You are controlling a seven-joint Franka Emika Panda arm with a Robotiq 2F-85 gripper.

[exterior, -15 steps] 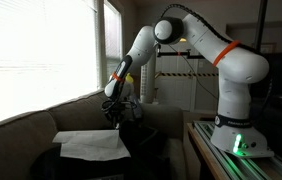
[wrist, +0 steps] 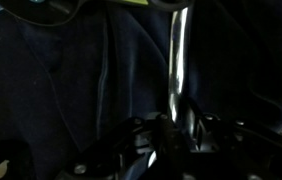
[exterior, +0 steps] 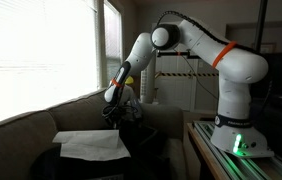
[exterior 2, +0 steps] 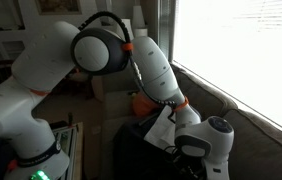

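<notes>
In the wrist view a shiny metal rod [wrist: 178, 60], perhaps a handle, runs down from the top edge to between the dark fingers of my gripper. Whether both fingers touch it is too dark to tell. A dark rounded object [wrist: 41, 10] is cut off at the upper left, close to the rod's upper end. Dark blue cloth [wrist: 71, 75] lies underneath. Exterior view 1 has the gripper [exterior: 112, 120] low over the dark-covered couch, its fingertips lost in shadow.
A white sheet [exterior: 89, 146] lies on black cloth [exterior: 51, 165] at the front of the couch. The couch's brown back [exterior: 16, 140] runs below the bright window. A wooden table edge [exterior: 213, 160] stands beside the arm's base.
Over the last second the arm's lower end has come down slightly toward the couch. Between about a second ago and now the arm's upper bend has also moved down a little. The white sheet has stayed put.
</notes>
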